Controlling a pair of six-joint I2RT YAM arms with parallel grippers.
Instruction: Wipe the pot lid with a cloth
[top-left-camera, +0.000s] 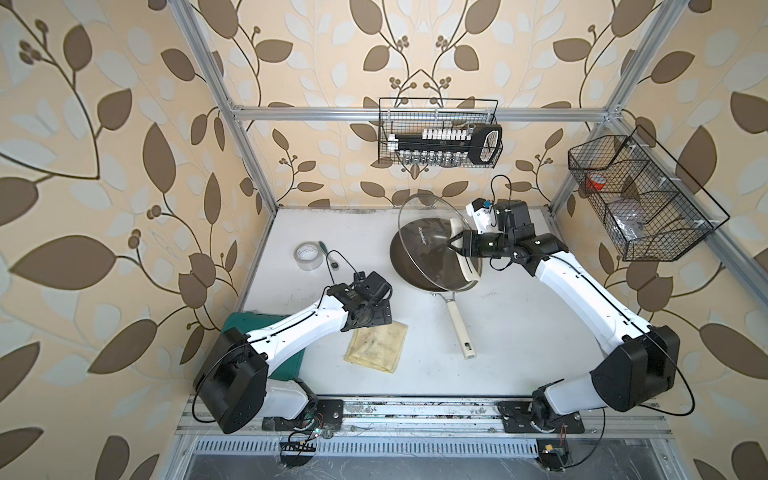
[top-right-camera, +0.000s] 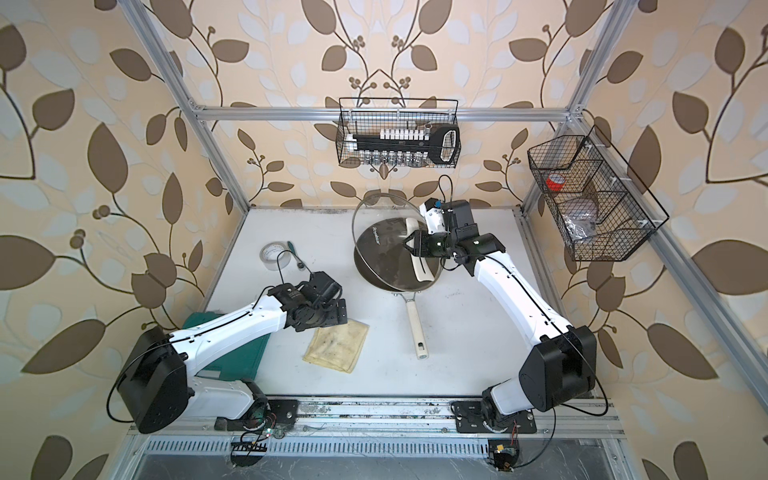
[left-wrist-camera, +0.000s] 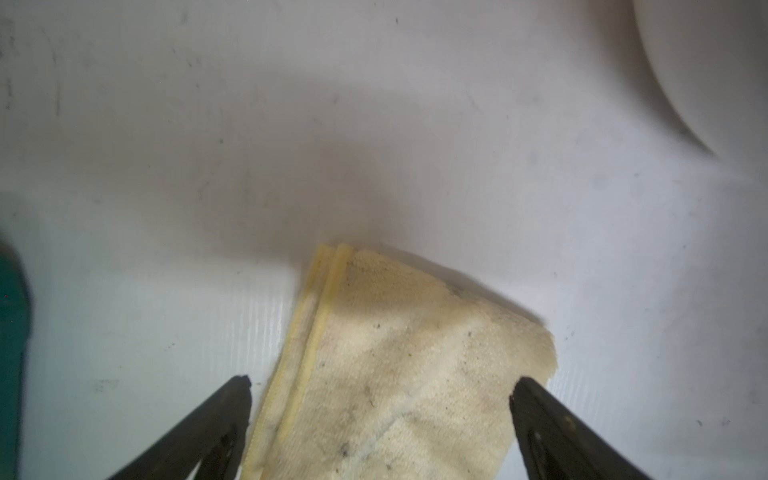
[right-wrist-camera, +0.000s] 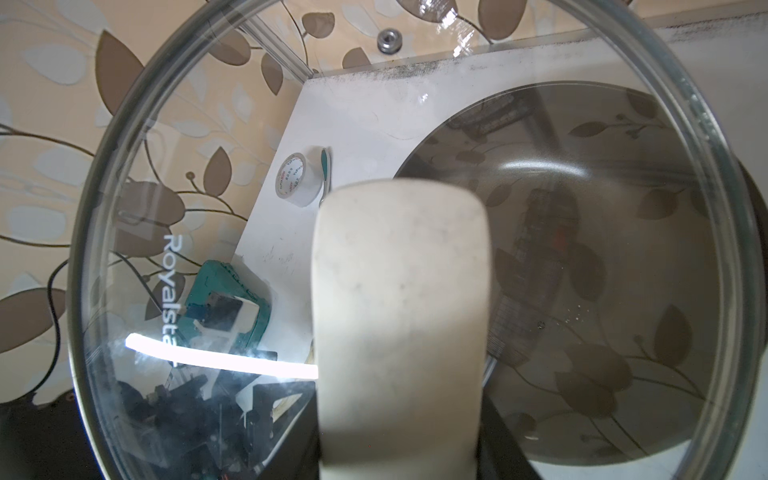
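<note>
The right gripper (top-left-camera: 461, 242) is shut on the pale handle (right-wrist-camera: 400, 312) of the glass pot lid (top-right-camera: 369, 204). It holds the lid steeply tilted above the dark pan (top-left-camera: 404, 268). In the right wrist view the clear glass fills most of the picture, ringed by a metal rim. A folded yellowish cloth (top-left-camera: 376, 349) lies flat on the table, left of the pan's handle. Above its far edge hangs my left gripper, open, its fingers (left-wrist-camera: 204, 428) on either side of the cloth (left-wrist-camera: 392, 368). I cannot tell whether they touch it.
The pan's cream handle (top-left-camera: 460, 328) points toward the table's front. A tape roll (top-left-camera: 308, 256) lies at the back left, and a green object (top-left-camera: 240, 321) sits at the front left. Wire baskets (top-left-camera: 438, 132) hang on the walls. The front right table is clear.
</note>
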